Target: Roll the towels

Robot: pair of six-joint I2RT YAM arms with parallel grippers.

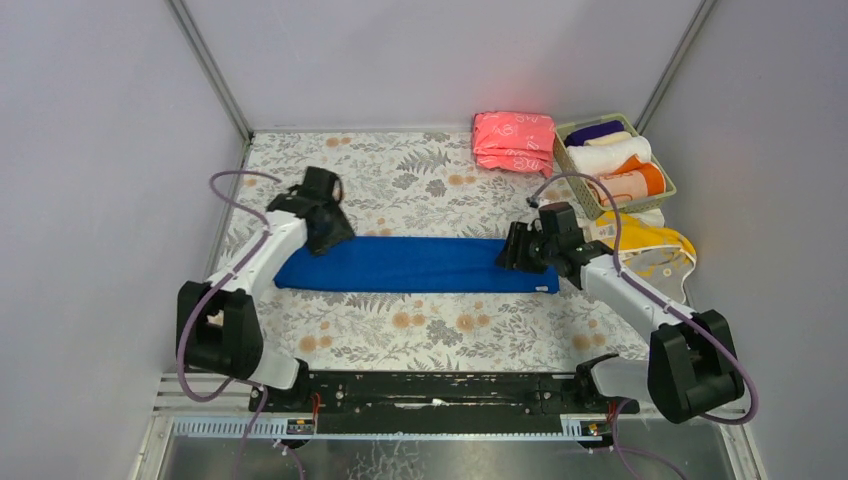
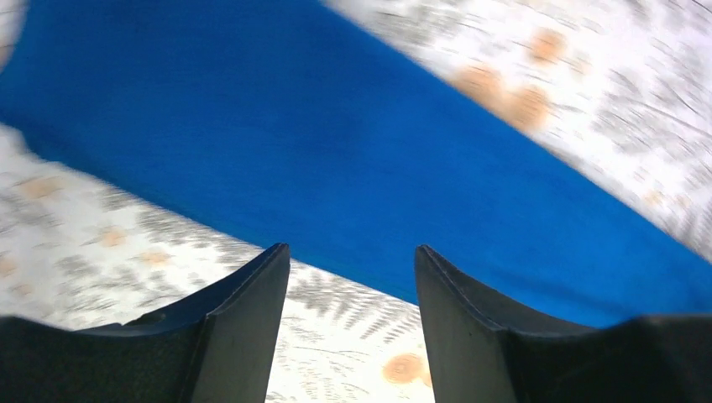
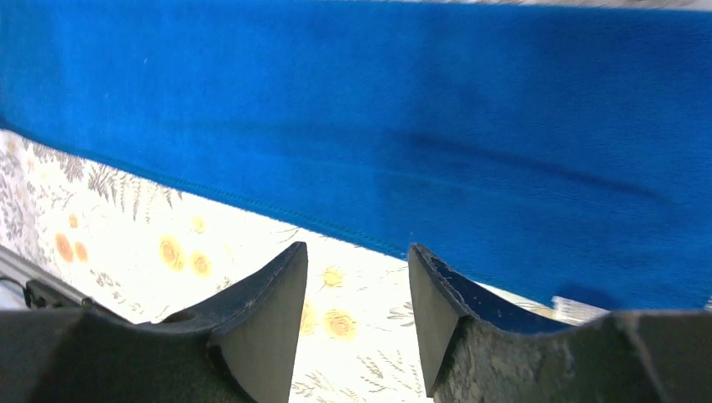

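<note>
A blue towel (image 1: 416,262) lies flat and stretched sideways across the middle of the patterned table, with a small white label (image 3: 579,309) near its right end. My left gripper (image 1: 332,233) is over the towel's left part, blurred in the top view; in its wrist view the fingers stand apart with nothing between them. My right gripper (image 1: 516,252) is over the towel's right part, its fingers also apart and empty. In the right wrist view faint creases run along the towel.
Folded pink towels (image 1: 513,135) lie at the back right, beside a basket (image 1: 665,188) of rolled towels. A yellow and white cloth (image 1: 662,262) lies at the right edge. The table is otherwise clear behind and in front of the blue towel.
</note>
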